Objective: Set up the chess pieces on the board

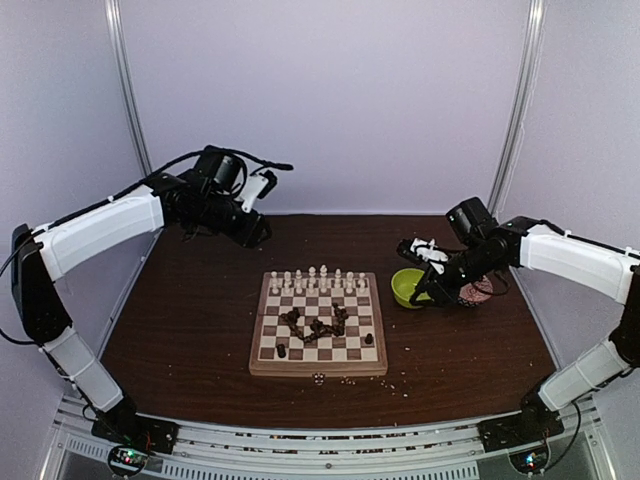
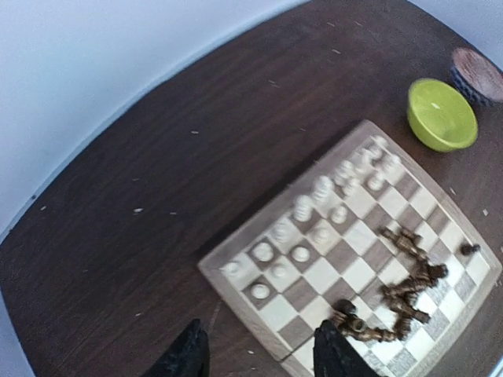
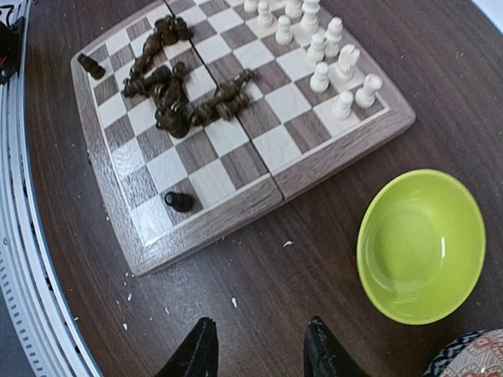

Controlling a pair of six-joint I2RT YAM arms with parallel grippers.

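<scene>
The chessboard (image 1: 318,368) lies mid-table, with white pieces (image 1: 323,272) standing in two rows along its far side. Dark pieces (image 1: 320,328) lie heaped near the middle. One dark piece (image 1: 281,350) stands at the near left, and another dark piece (image 3: 179,202) is at the board's right edge, seen upright in the right wrist view. My right gripper is open over bare table to the right of the board, its fingers empty. High above the table's back left hangs my left gripper, fingers parted with nothing between them.
A green bowl (image 3: 420,247) stands right of the board, close to my right arm, with a patterned bowl (image 1: 476,291) beside it. Pale crumbs (image 1: 392,385) dot the table near the board's front right. The table's left side is clear.
</scene>
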